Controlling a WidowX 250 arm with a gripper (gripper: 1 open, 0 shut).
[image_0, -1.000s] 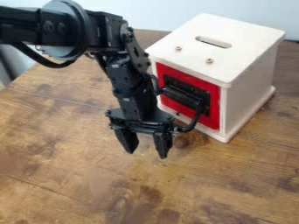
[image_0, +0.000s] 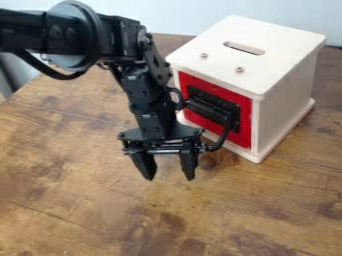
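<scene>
A black robot arm reaches in from the upper left, and its gripper (image_0: 168, 168) points down above the wooden table, fingers apart with nothing visible between them. Just behind and right of it stands a pale wooden box (image_0: 281, 90) with a slot in its top and a red front panel (image_0: 194, 75) carrying a black mechanism. A black curved piece at that front passes close to the gripper's right side; whether they touch I cannot tell.
The table (image_0: 80, 200) is bare in the front and at the left. A white wall or surface shows beyond its back left edge.
The gripper's fingers look very slightly wider apart than before. The box otherwise appears unmoved, but the arm has shifted slightly.
</scene>
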